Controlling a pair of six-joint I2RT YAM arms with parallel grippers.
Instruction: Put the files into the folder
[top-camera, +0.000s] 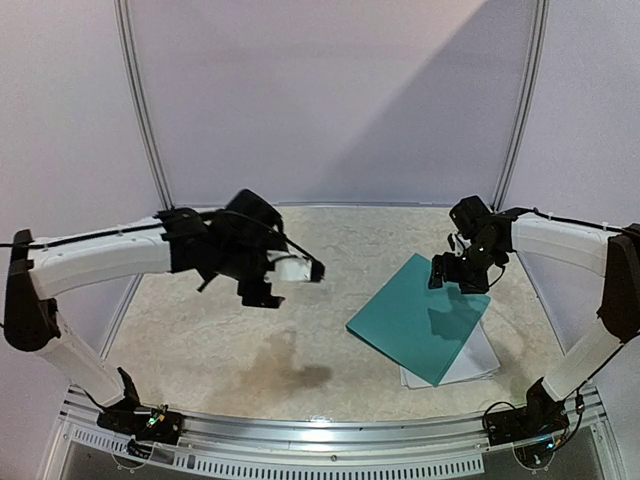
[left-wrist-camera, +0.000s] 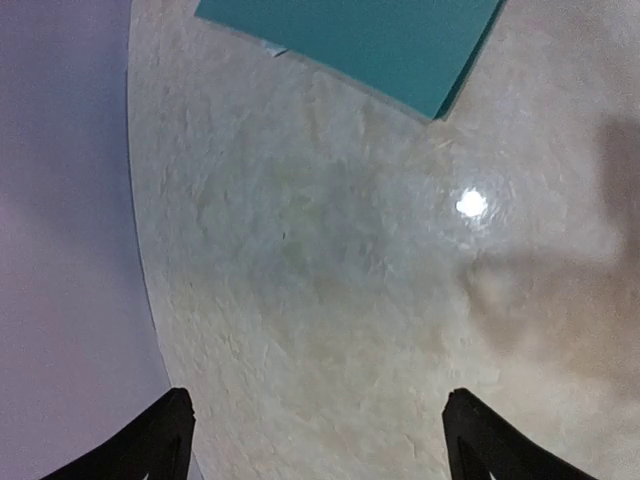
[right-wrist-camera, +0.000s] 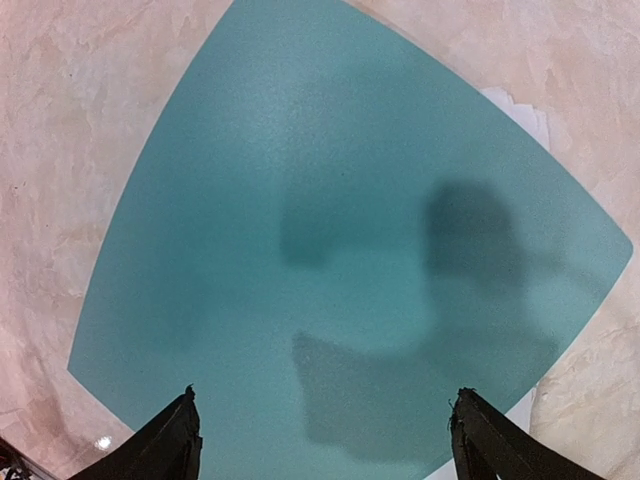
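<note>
The teal folder (top-camera: 415, 320) lies flat and turned at an angle on the right half of the table. White papers (top-camera: 474, 360) stick out from under its lower right side in the top view; most of them are hidden. My right gripper is open above the folder, nothing between its fingers. Well left of the folder, my left gripper hangs open over bare table. A corner of the folder (left-wrist-camera: 360, 40) shows at the top of the left wrist view. In the right wrist view, white paper edges (right-wrist-camera: 522, 115) peek out beyond the folder.
Bare tabletop (top-camera: 210, 350) fills the left half and the middle. A metal rail (top-camera: 320, 432) runs along the front edge, and pale walls (top-camera: 320, 100) close off the back and sides.
</note>
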